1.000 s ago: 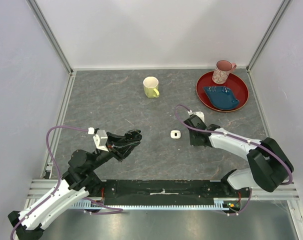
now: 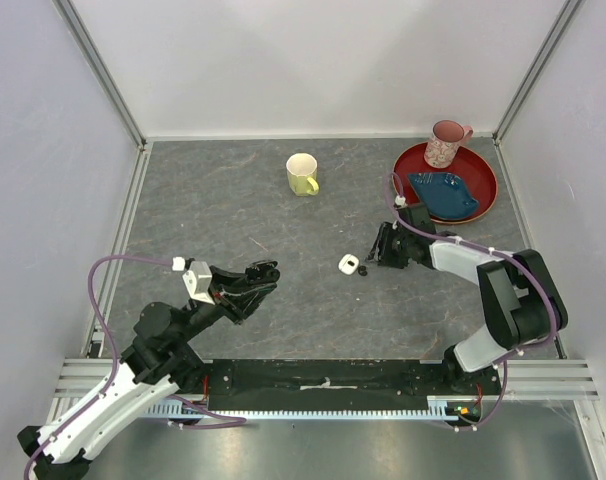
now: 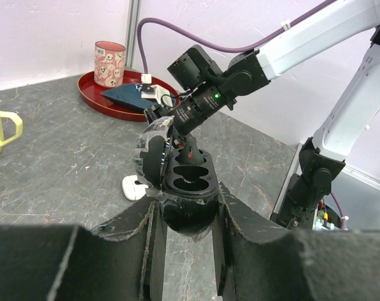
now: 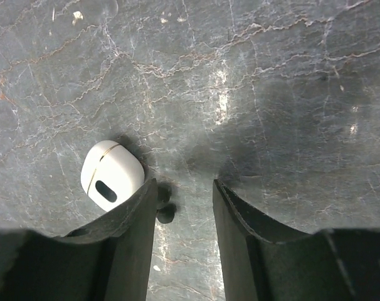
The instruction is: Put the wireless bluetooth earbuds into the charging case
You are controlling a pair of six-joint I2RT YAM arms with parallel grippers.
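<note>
My left gripper point(image 2: 253, 290) holds the black charging case point(image 3: 190, 188) raised on the left, lid up, its earbud wells visible, one with something dark in it. The white earbud case-like piece point(image 4: 111, 174) lies on the table, with small black earbuds point(image 4: 166, 213) beside it. My right gripper point(image 2: 381, 255) is open just right of them, low over the table; its fingertips in the right wrist view frame bare surface next to the black pieces.
A yellow mug point(image 2: 301, 172) stands at the back centre. A red plate point(image 2: 408, 160) at back right holds a pink mug point(image 2: 443, 145) and blue dish point(image 2: 439, 195). The front middle table is clear.
My right gripper has turned and shifted, and the small black pieces now show. The left gripper with the case has barely moved.
</note>
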